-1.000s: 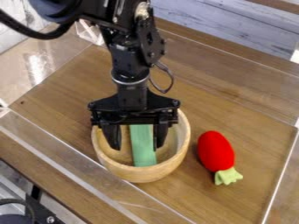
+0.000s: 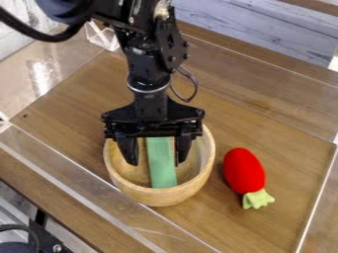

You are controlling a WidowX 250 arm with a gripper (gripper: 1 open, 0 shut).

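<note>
My black gripper (image 2: 154, 148) hangs over a light wooden bowl (image 2: 193, 186), its two fingers parted and reaching down inside the rim. A long green object (image 2: 162, 170) lies in the bowl beneath and between the fingers; I cannot tell whether they touch it. To the right of the bowl, a red plush vegetable (image 2: 243, 170) with pale green leaves lies on the wooden surface.
The wooden board (image 2: 251, 114) has bare room behind and right of the bowl. A clear plastic edge runs along the front left, and a pale plank wall (image 2: 264, 30) stands at the back.
</note>
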